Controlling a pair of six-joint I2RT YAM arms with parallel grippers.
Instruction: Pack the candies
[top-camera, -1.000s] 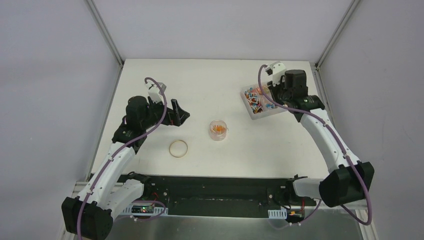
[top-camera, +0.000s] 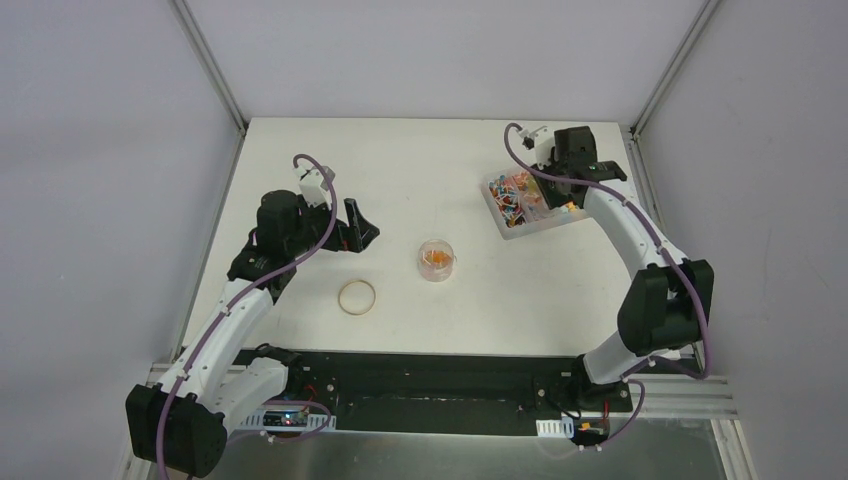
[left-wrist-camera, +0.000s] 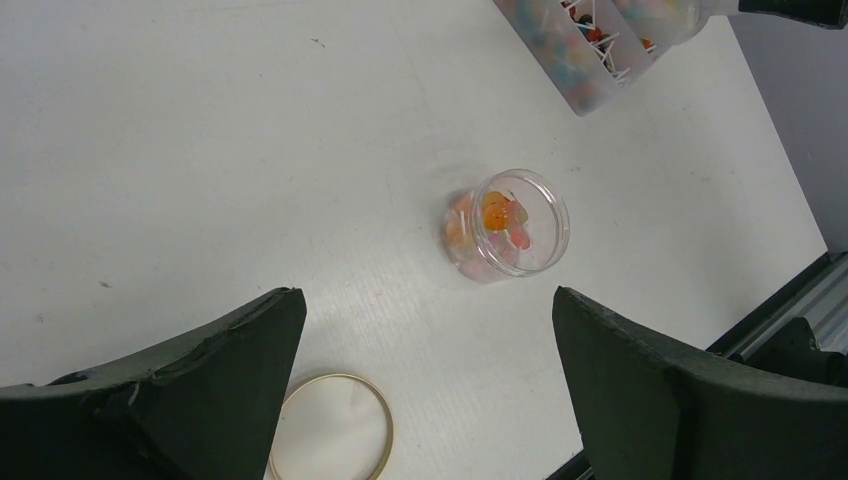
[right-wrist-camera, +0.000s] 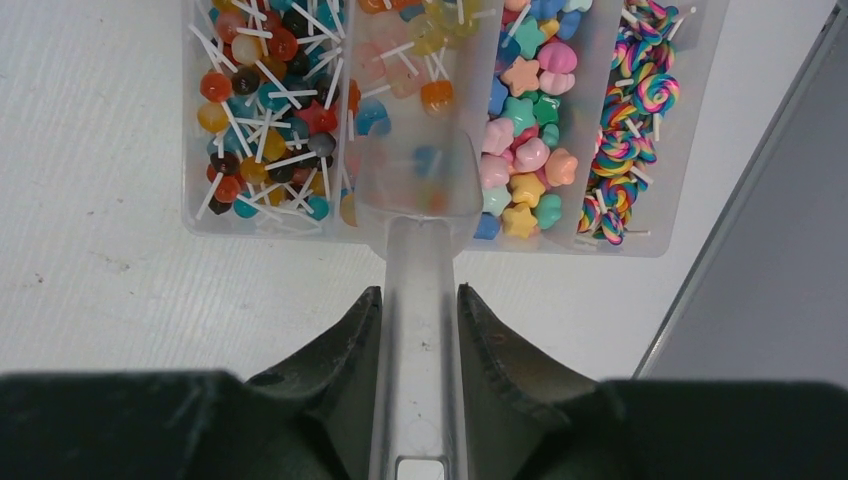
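A clear scoop (right-wrist-camera: 420, 320) is in my right gripper, which is shut on its handle. In the right wrist view the scoop's bowl hangs over the front of the tray compartment with loose round candies and lollipops; some colour shows through it, and I cannot tell whether candy lies in it. The divided candy tray (top-camera: 515, 232) stands at the back right. A round clear jar (left-wrist-camera: 545, 245) holding some orange and pink candies stands mid-table, uncovered. My left gripper is open and empty, left of the jar in the top view.
A thin tan ring, seemingly a lid (top-camera: 357, 297), lies on the table in front of the left gripper. Other tray compartments hold lollipops, pastel star candies (right-wrist-camera: 530, 160) and swirl lollipops (right-wrist-camera: 655, 95). The table's back left and front right are clear.
The right arm has shifted leftward in the top view, its gripper moving slightly left over the tray. The left arm is almost still; jar and ring have not moved.
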